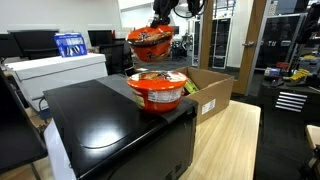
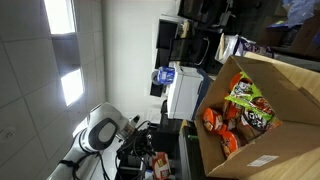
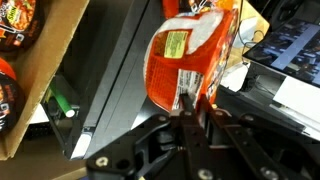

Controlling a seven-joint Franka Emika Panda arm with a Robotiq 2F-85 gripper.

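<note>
An orange-red packaged bowl (image 1: pixel 150 43) hangs tilted above the black cabinet top, with my gripper (image 1: pixel 161 20) shut on its upper edge. Directly beneath it, a second red-and-white bowl (image 1: pixel 158 92) rests near the cabinet's front corner. The two bowls have a gap between them; they do not touch. The wrist view shows the held bowl's wrapped side (image 3: pixel 180 62) with a printed label, in front of the dark fingers. My fingertips are partly hidden there. In the second exterior view the bowls are small at the lower left, by the arm (image 2: pixel 95 135).
An open cardboard box (image 2: pixel 285 95) holds several red bowls and green packs (image 2: pixel 243 90). It stands beside the cabinet, on a wooden table (image 1: pixel 228 140). The black cabinet top (image 1: pixel 95 112) has free room left of the lower bowl.
</note>
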